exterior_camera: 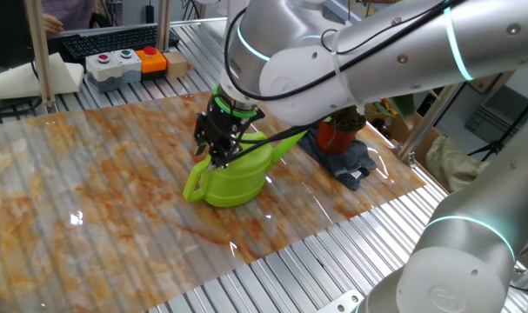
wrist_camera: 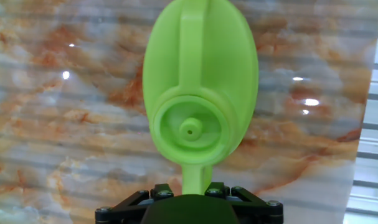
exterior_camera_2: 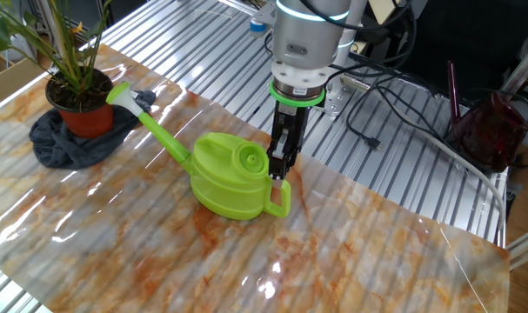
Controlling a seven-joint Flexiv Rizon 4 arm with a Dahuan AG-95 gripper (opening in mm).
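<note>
A light-green watering can (exterior_camera: pixel 237 184) stands upright on the marbled sheet, its spout pointing towards the potted plant (exterior_camera_2: pixel 83 109). My gripper (exterior_camera_2: pixel 279 174) points down at the can's rear handle (exterior_camera_2: pixel 283 202), just behind the round filler cap (exterior_camera_2: pixel 252 158). In the wrist view, the can (wrist_camera: pixel 201 68) lies straight ahead, and its handle (wrist_camera: pixel 192 179) runs down between the fingers of my gripper. The fingers stand apart, one on either side of the handle, so the gripper looks open. The dark housing hides the lower handle and any contact there.
The plant sits on a crumpled dark cloth (exterior_camera_2: pixel 50 143) beyond the spout. A dark red watering can (exterior_camera_2: pixel 494 130) stands off the sheet at the right, near loose cables. Button boxes (exterior_camera: pixel 116 69) line the back edge. Much of the marbled sheet (exterior_camera: pixel 72 191) is bare.
</note>
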